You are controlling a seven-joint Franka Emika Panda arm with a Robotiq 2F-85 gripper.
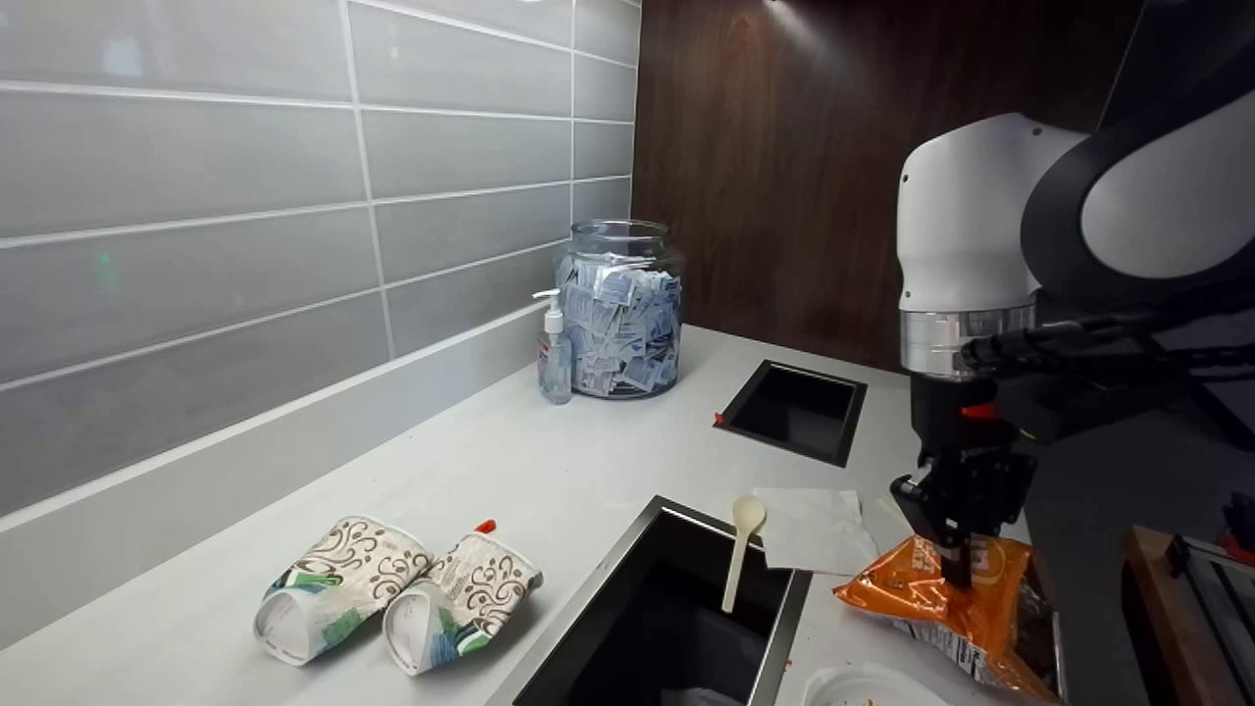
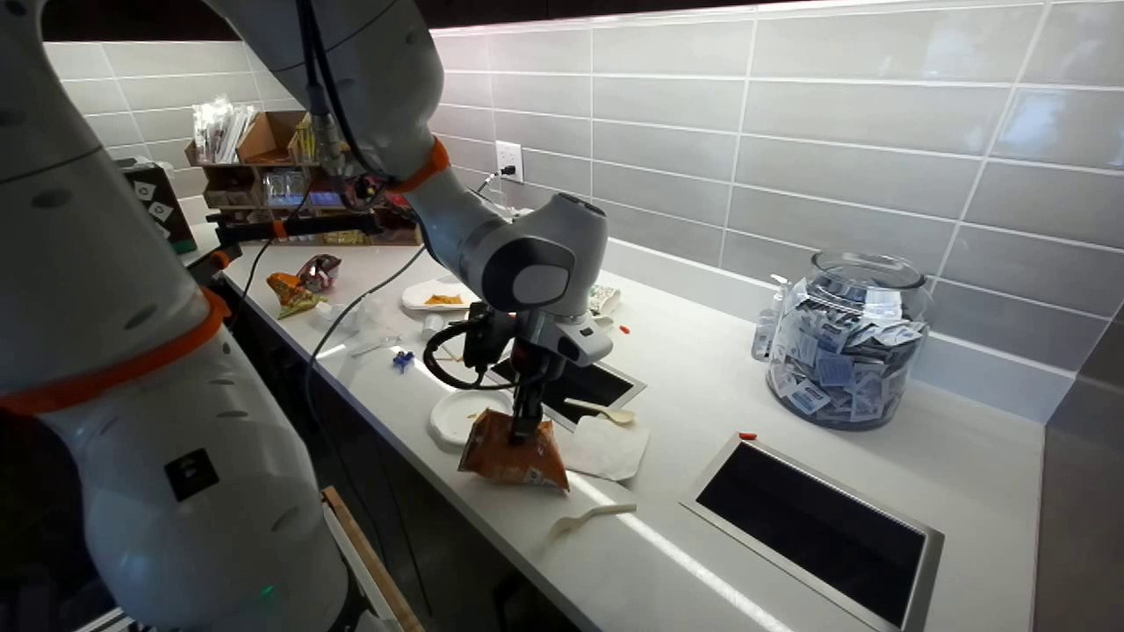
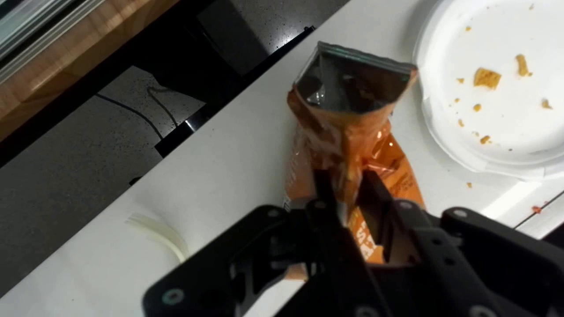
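Note:
An orange foil snack bag (image 1: pixel 906 582) lies on the counter near its front edge, with its torn mouth open and dark inside. My gripper (image 1: pixel 959 571) points straight down over it, fingers at the bag. In the wrist view the foil of the bag (image 3: pixel 394 164) is bunched up between the two black fingers, which press in from both sides. The bag (image 2: pixel 490 458) still rests on the counter in exterior view 2. Most of its lower part is hidden behind my gripper in the wrist view.
A white plate with crumbs (image 3: pixel 449 127) sits right beside the bag. Close by are a napkin (image 1: pixel 812 529), a spoon (image 1: pixel 741 547) and a dark counter opening (image 1: pixel 659 612). Two paper cups (image 1: pixel 341 577) lie farther left; a glass jar (image 1: pixel 624 318) stands at the back.

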